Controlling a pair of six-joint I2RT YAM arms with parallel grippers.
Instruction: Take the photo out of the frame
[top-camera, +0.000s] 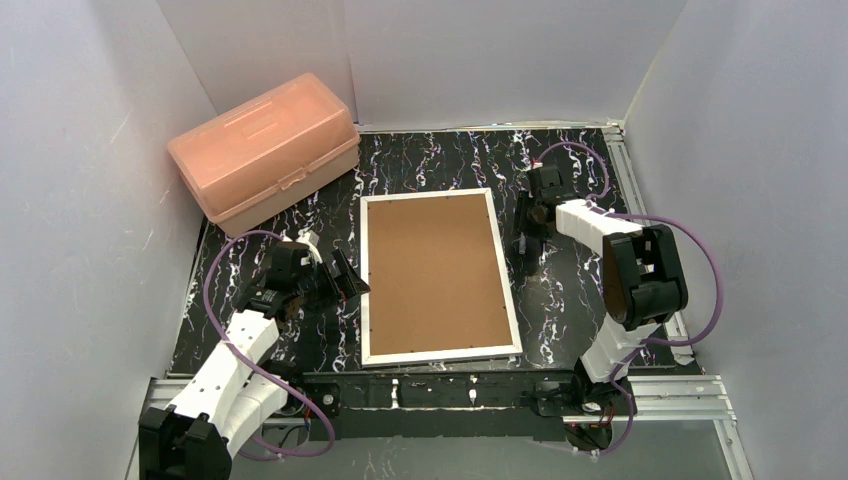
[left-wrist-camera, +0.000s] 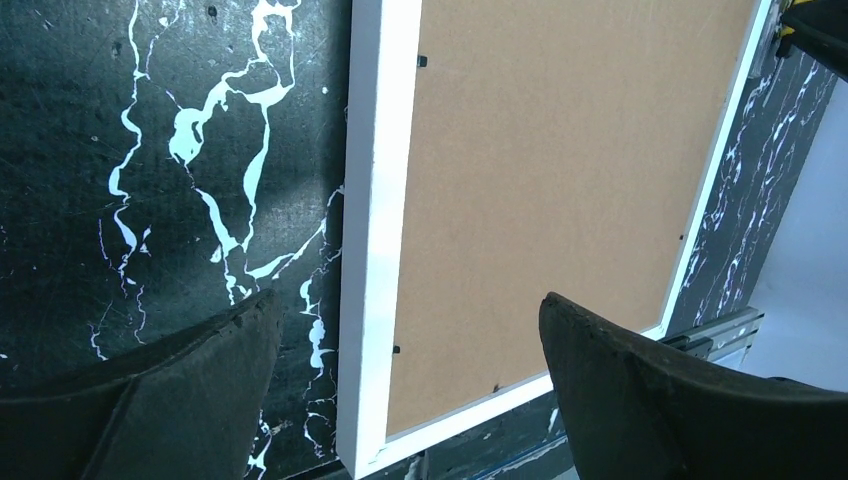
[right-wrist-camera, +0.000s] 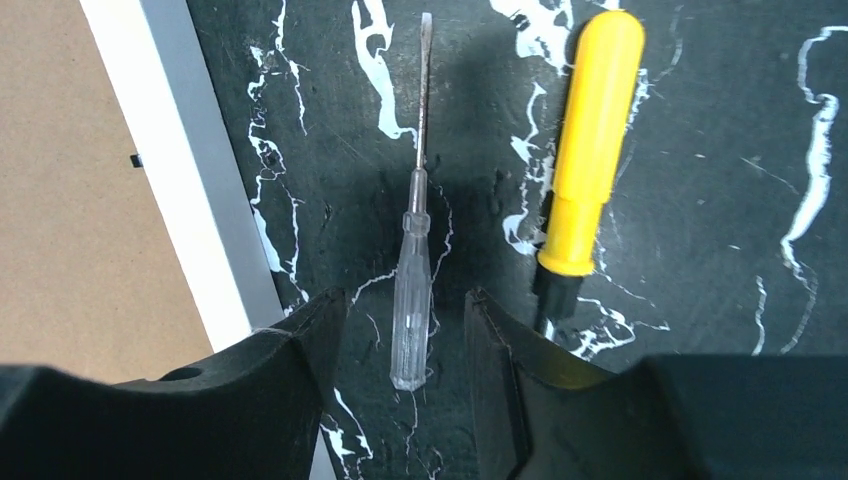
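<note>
The photo frame lies back-up on the dark marbled table, its white rim (top-camera: 364, 320) around a brown backing board (top-camera: 433, 275) with small dark tabs along the inner edge. My left gripper is open over the frame's left edge, empty. At the frame's right side my right gripper hovers part open above a clear-handled screwdriver (right-wrist-camera: 411, 300) that lies between and beyond its fingers, apparently not grasped. A yellow-handled screwdriver (right-wrist-camera: 590, 140) lies just to the right of it.
A closed salmon-coloured toolbox (top-camera: 260, 150) sits at the back left. Grey walls (top-camera: 500, 70) enclose the table on the back and sides. Free table shows behind the frame and at its lower right.
</note>
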